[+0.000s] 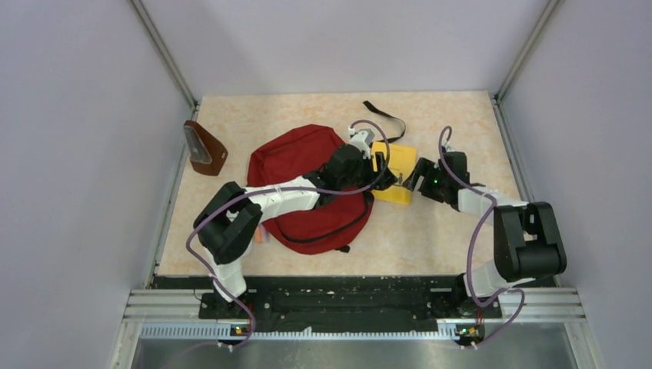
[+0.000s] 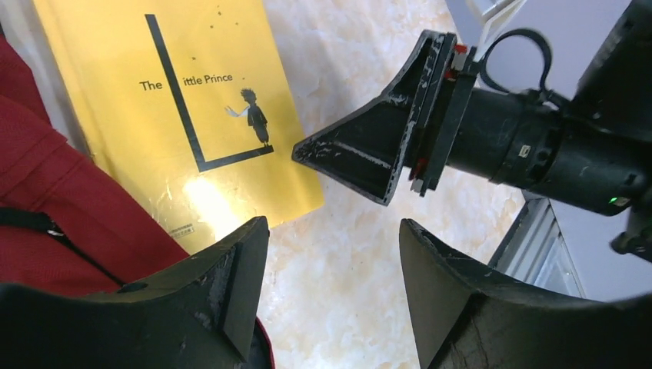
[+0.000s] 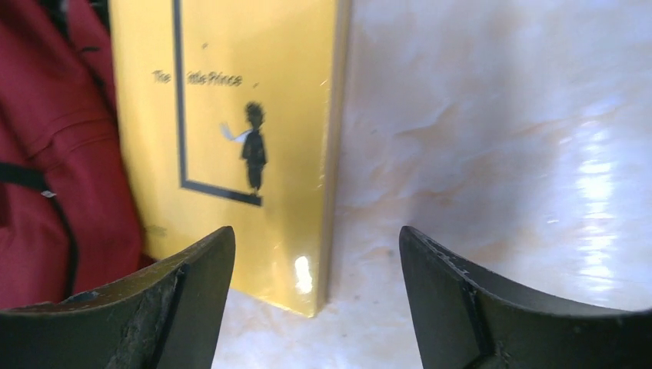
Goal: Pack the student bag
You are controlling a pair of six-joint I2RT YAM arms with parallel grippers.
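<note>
A yellow book titled The Little Prince (image 2: 181, 115) lies flat on the table, its left edge against the red bag (image 1: 323, 223). Over the book, in the top view, my left gripper (image 1: 390, 181) hangs with its fingers partly apart; the left wrist view shows nothing between its fingers. My right gripper (image 1: 415, 178) is at the book's right edge. In the right wrist view its fingers (image 3: 188, 284) stand wide apart, with only bare table and the book's near corner showing between them. The left arm covers part of the bag.
A brown wedge-shaped object (image 1: 206, 150) stands at the far left. Behind the book lies a black strap (image 1: 384, 114). Bare table extends in front of the book and at the back left. The two grippers are close together.
</note>
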